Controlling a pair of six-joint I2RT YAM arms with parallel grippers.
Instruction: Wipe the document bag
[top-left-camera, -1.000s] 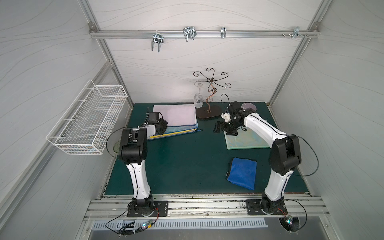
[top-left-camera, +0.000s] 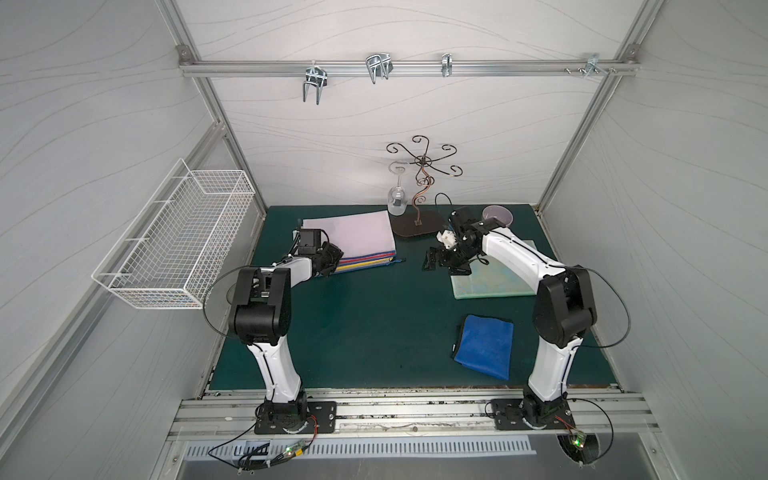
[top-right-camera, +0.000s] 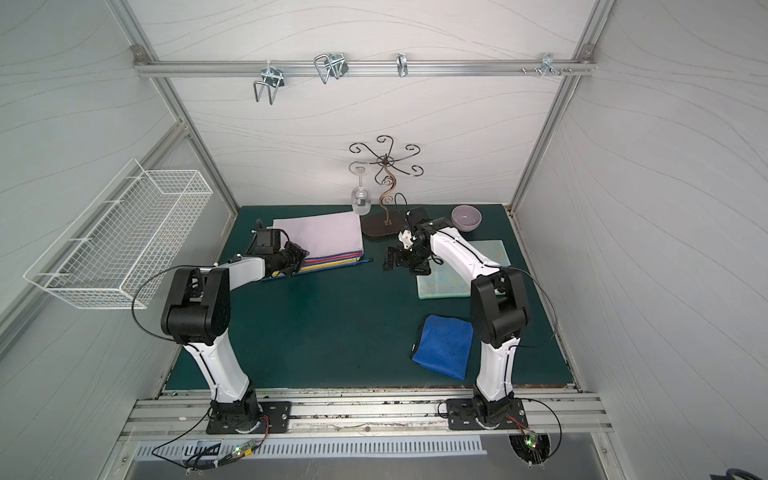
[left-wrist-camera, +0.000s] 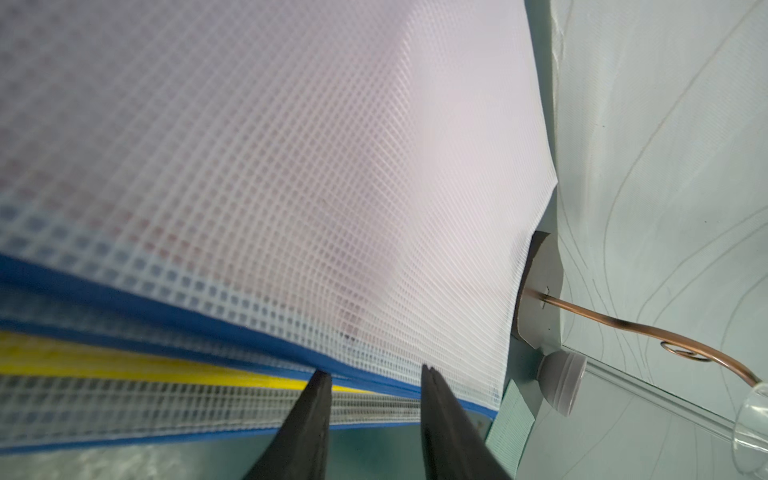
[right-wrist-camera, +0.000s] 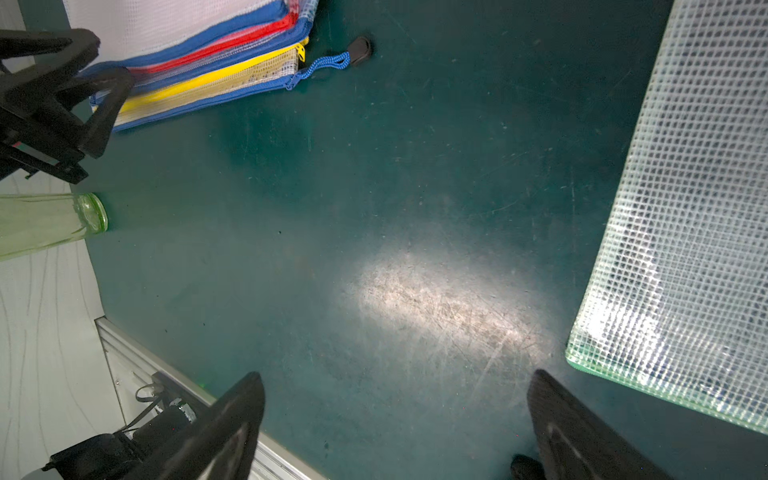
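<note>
A stack of mesh document bags (top-left-camera: 356, 232) with blue, red and yellow zipped edges lies at the back left, a pale sheet on top. My left gripper sits at the stack's near edge, part open, its fingertips by the blue and yellow edges; whether it touches is unclear. My right gripper hangs open and empty over the table between the stack and a pale green mesh bag (right-wrist-camera: 680, 208) at the right. A folded blue cloth (top-left-camera: 485, 345) lies at the front right.
A metal stand (top-left-camera: 416, 227) is behind, a wine glass (top-left-camera: 397, 200) hanging upside down from it; a bowl (top-right-camera: 466, 217) is at the back right. A green glass object (right-wrist-camera: 40, 220) is at the left, a wire basket (top-left-camera: 180, 232) on the left wall. The front middle is clear.
My left gripper has moved slightly, and the stack's top layer has shifted toward the front, showing a red edge. My right arm has moved slightly to the left.
</note>
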